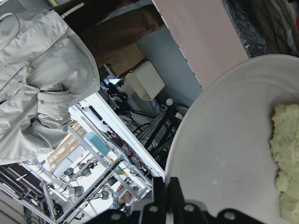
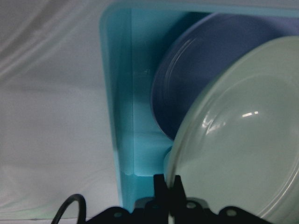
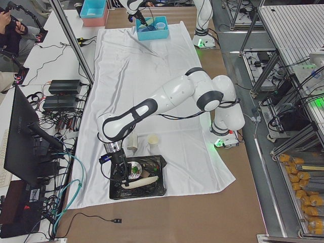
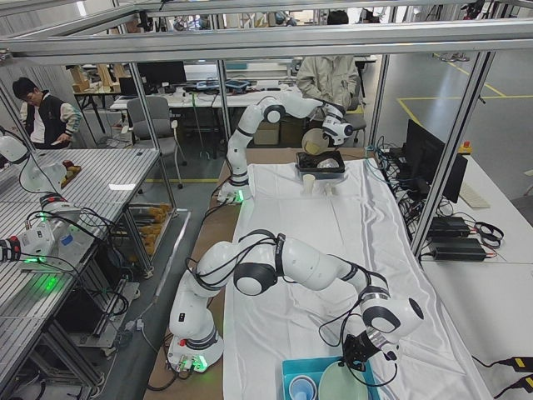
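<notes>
My left gripper is shut on the rim of a white plate (image 1: 219, 154), which holds pale yellow food (image 1: 287, 158); in the camera left view it is tilted up over a black crate (image 3: 159, 185). My right gripper is shut on the rim of a pale green plate (image 2: 238, 149) in a light blue bin (image 2: 119, 116), with a blue plate (image 2: 180, 70) under it.
A pale cup (image 3: 153, 140) and a white object (image 3: 132, 143) stand on the white cloth behind the crate. The middle of the cloth (image 3: 142, 66) is clear. A monitor and cables line one side.
</notes>
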